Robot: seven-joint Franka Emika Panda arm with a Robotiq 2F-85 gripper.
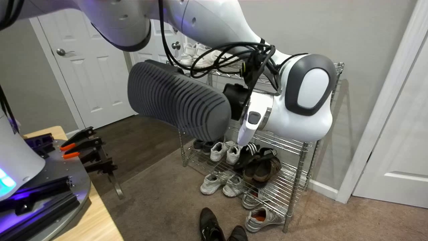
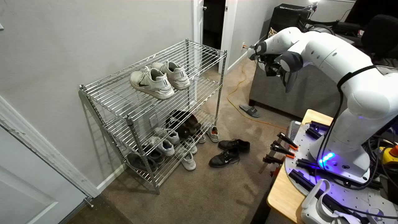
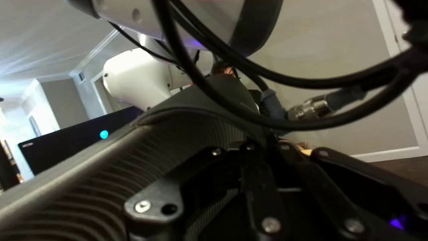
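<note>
A grey slide sandal [image 1: 176,100] hangs in the air, its ridged sole turned toward the camera of exterior view 1. My gripper [image 1: 235,98] is shut on its strap, reaching in past the sandal's right end; the fingertips are hidden behind the sole. The sandal fills the lower left of the wrist view, its ridged sole [image 3: 120,172] running alongside the dark finger linkages [image 3: 260,192]. In exterior view 2 the held sandal [image 2: 291,81] shows edge-on below the wrist. A similar grey slide [image 2: 250,110] lies on the carpet near the sofa.
A wire shoe rack [image 2: 130,121] stands against the wall. White sneakers [image 2: 151,82] sit on its top shelf; the middle shelf looks clear. Several shoes fill the bottom shelf. Black shoes [image 2: 229,153] lie on the carpet before it. Clamps [image 1: 82,146] jut from the robot's table.
</note>
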